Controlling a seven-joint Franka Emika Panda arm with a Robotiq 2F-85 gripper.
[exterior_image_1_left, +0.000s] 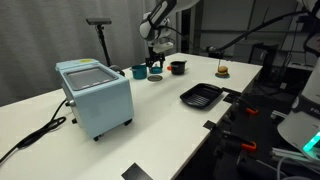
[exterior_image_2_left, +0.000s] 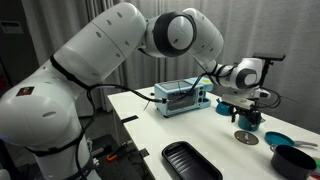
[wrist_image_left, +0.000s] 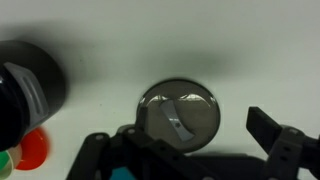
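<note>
A round dark lid with a light strip-like handle lies flat on the white table, below and between my fingers in the wrist view. My gripper is open, one black finger on either side, and nothing is held. In exterior view 2 the gripper hangs above the table behind the lid. From exterior view 1 it is small and far off, over the table's far end near the lid.
A black pot stands beside the lid, with a blue pan behind it. The light blue toaster oven and black tray stand nearer the arm's base. Clear white table lies between.
</note>
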